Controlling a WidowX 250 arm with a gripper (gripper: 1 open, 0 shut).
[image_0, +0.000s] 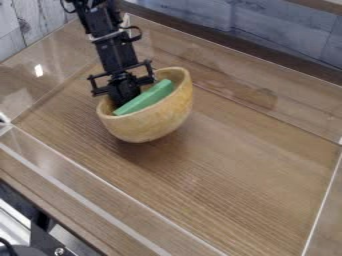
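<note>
A light wooden bowl sits tilted in the left middle of the camera view, holding a green elongated object. The black gripper reaches down from the top to the bowl's back left rim and inside. Its fingertips are partly hidden by the bowl and its contents, so whether anything is between them is unclear.
The wooden table is clear to the right and in front of the bowl. Its edges show at the top right and lower left, with a pale wall beyond the first and grey and dark equipment beyond the second.
</note>
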